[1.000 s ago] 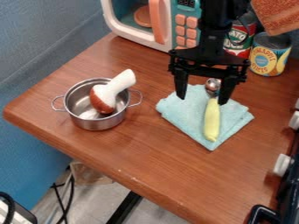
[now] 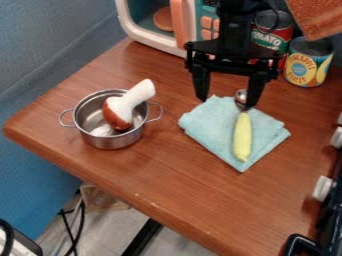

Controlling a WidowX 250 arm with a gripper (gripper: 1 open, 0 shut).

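Note:
My black gripper [image 2: 227, 90] hangs at the upper middle with its two fingers spread open, above the top end of a folded light-blue cloth [image 2: 209, 126]. On the cloth lies a yellow-handled utensil [image 2: 242, 135] with a small metal head at its upper end, between and below the fingers. To the left, a steel pot [image 2: 112, 136] with two handles holds a white and brown object [image 2: 128, 103] leaning on its rim.
Cans [image 2: 307, 64] stand at the back right, beside a toy microwave [image 2: 155, 30] at the back. Black equipment [image 2: 325, 210] lines the right edge. The wooden table [image 2: 160, 190] is clear at the front.
My gripper has moved slightly left and upward in the view. The objects on the table have not visibly moved.

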